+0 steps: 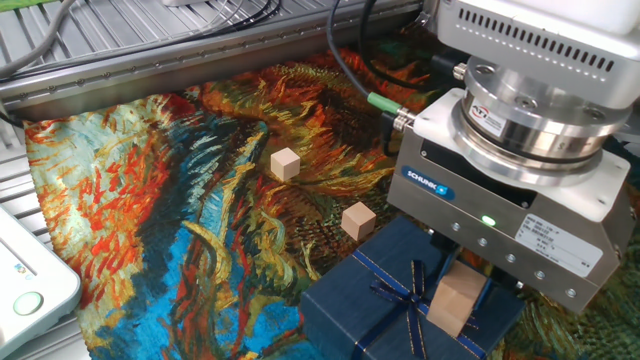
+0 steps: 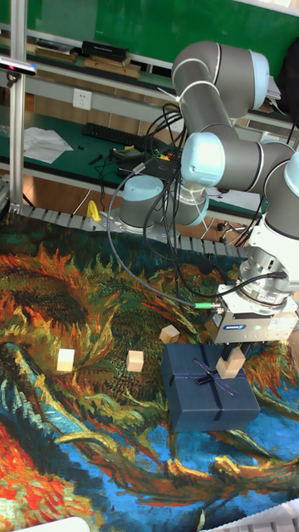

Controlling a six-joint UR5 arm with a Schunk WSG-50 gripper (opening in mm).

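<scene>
My gripper (image 1: 463,282) points down over the dark blue gift box (image 1: 350,297), shut on a wooden block (image 1: 454,300). The block looks tilted in exterior view 2, beside the bow of the blue ribbon (image 1: 414,296). Exterior view 3 has the same block (image 2: 231,362) over the right part of the box lid (image 2: 188,383); whether it touches the lid I cannot tell. The fingers are mostly hidden behind the block and under the gripper body.
On the patterned cloth (image 1: 130,200) lie loose wooden blocks: one (image 2: 66,359) at the left, one (image 2: 134,360) nearer the box, and a third (image 2: 169,333) by its back left corner. A white device (image 1: 30,280) stands at the left edge. Cloth left of the box is mostly clear.
</scene>
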